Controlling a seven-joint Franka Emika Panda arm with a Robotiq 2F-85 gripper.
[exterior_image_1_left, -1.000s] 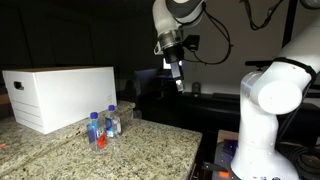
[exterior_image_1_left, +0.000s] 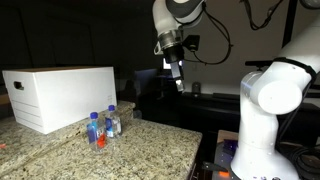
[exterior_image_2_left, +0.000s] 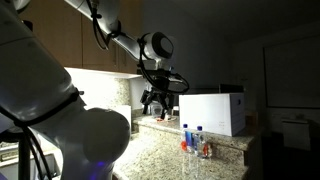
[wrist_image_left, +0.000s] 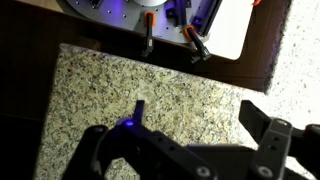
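Note:
High above the speckled counter (exterior_image_1_left: 150, 145) hangs my gripper. Its two dark fingers (wrist_image_left: 136, 113) stand wide apart in the wrist view, with only bare counter surface seen between them. Two clear plastic bottles with blue caps stand upright in a close group on the counter, well away from the gripper; both show side by side in the first exterior view and (exterior_image_2_left: 199, 143) in the second. Something red (exterior_image_1_left: 101, 139) shows low among them. None of the bottles appears in the wrist view.
A large white box (exterior_image_1_left: 58, 98) sits on the counter behind the bottles. The counter's near part is clear. Beyond its edge, the wrist view shows tools and cables by the robot's base (wrist_image_left: 150, 18).

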